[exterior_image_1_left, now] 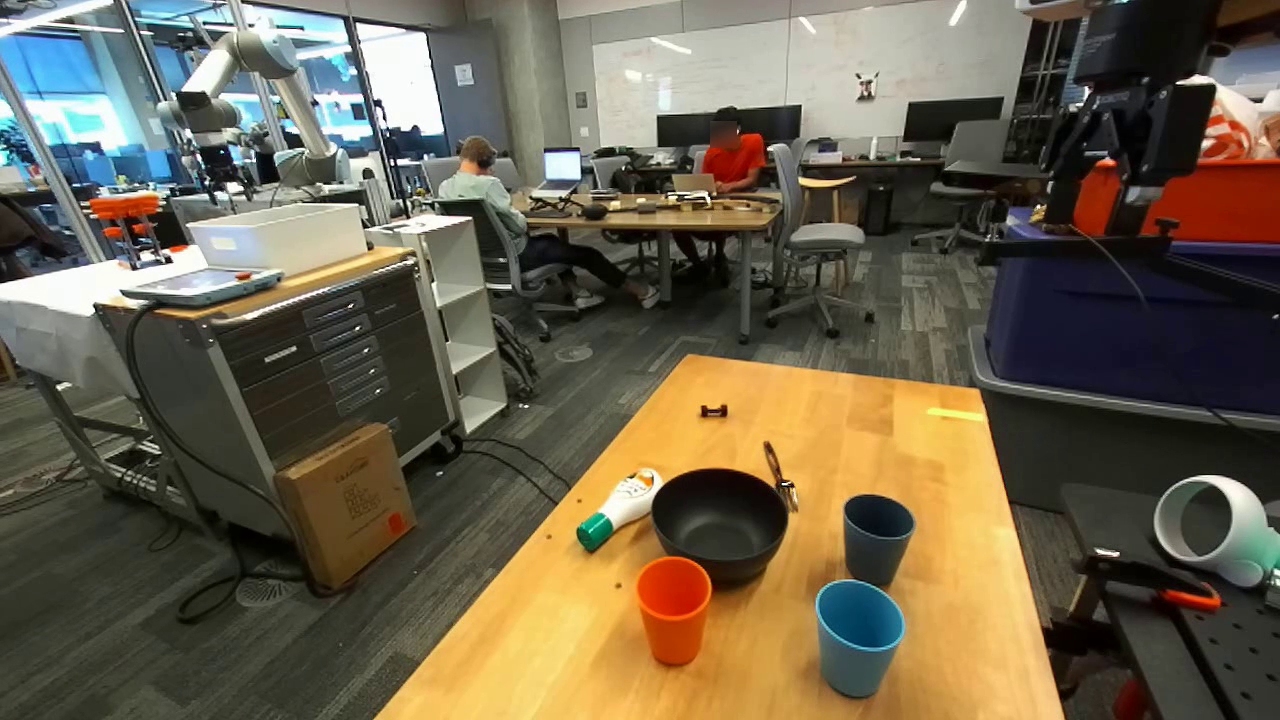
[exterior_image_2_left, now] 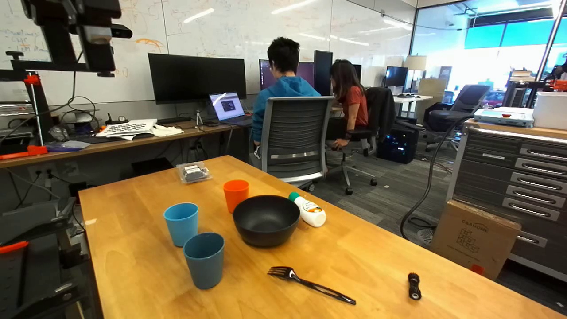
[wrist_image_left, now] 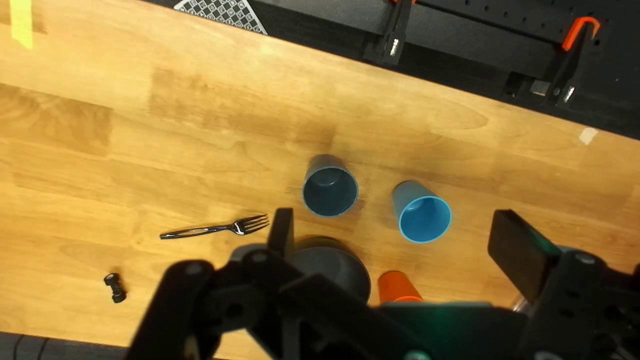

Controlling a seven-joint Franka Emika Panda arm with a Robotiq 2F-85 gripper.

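Observation:
My gripper is open and empty, high above the table; its fingers [wrist_image_left: 280, 233] stand wide apart in the wrist view. Below it on the wood are a dark blue-grey cup [exterior_image_1_left: 878, 539], a light blue cup [exterior_image_1_left: 859, 638] and an orange cup [exterior_image_1_left: 673, 610], all upright. Next to the orange cup sits a black bowl [exterior_image_2_left: 266, 220], partly hidden by my gripper in the wrist view. A white bottle with a green cap [exterior_image_2_left: 309, 210] lies beside the bowl. A black fork [wrist_image_left: 214, 228] and a small black dumbbell-shaped piece [wrist_image_left: 115, 287] rest farther off.
A clear plastic package [exterior_image_2_left: 193, 172] lies at one end of the wooden table [exterior_image_2_left: 143, 287]. Along one table edge is a dark platform [wrist_image_left: 480, 51] with clamps. Bare wood surrounds the fork and the small black piece.

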